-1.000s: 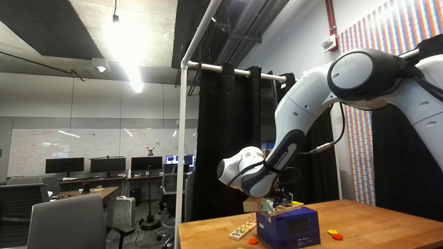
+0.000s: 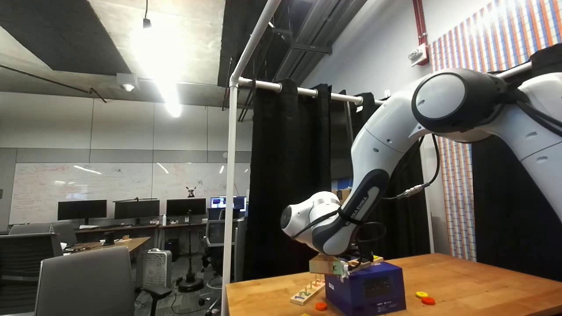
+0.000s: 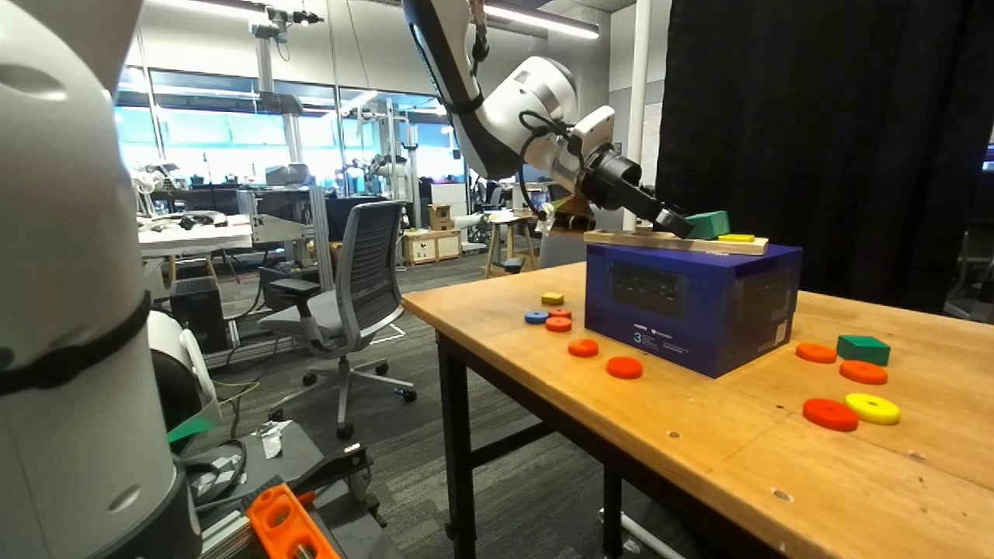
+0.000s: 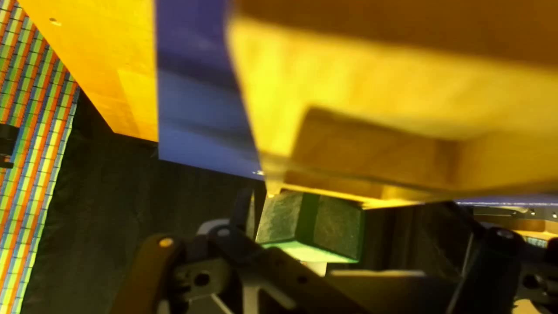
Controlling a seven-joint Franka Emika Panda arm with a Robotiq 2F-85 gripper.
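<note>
A long wooden board [image 3: 652,239] with cut-outs lies on top of the blue box [image 3: 666,303]. A green block [image 3: 710,223] rests on the board, beside a flat yellow piece [image 3: 738,237]. My gripper [image 3: 675,223] reaches down at a slant to the board, its tip close to the green block. In the wrist view my gripper is open, fingers spread on either side of the green block [image 4: 337,225], which lies beyond them. The board [image 4: 418,94] fills the upper right there. Whether a finger touches the block is unclear.
Orange discs [image 3: 624,367], a yellow disc [image 3: 873,408] and a second green block [image 3: 863,349] lie on the table around the box. A pegged board [image 2: 308,292] stands left of the box. The table's right side [image 2: 484,284] is mostly clear.
My arm's wrist has shifted a little to the right and down in exterior view 1, now covering more of the board. The box has stayed in place.
</note>
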